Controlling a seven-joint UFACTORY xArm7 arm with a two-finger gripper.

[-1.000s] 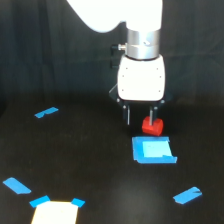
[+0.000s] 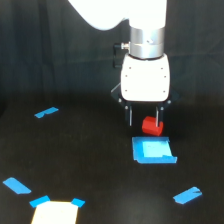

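Note:
A small red block point(image 2: 152, 127) sits on the dark table, just behind a light square point(image 2: 155, 149) edged with blue tape. My gripper point(image 2: 145, 119) points down from the white arm, its two dark fingers spread apart to either side of the block in this view. It is open, and the block does not appear gripped. Whether the fingertips are level with the block or above it, I cannot tell.
A cream-coloured object point(image 2: 55, 213) lies at the bottom left edge beside blue tape. Further blue tape strips mark the table at left point(image 2: 16, 186) and lower right point(image 2: 187, 195). The middle left of the table is clear.
My arm and gripper have shifted slightly to the right and a little lower. The red block and the square look unmoved.

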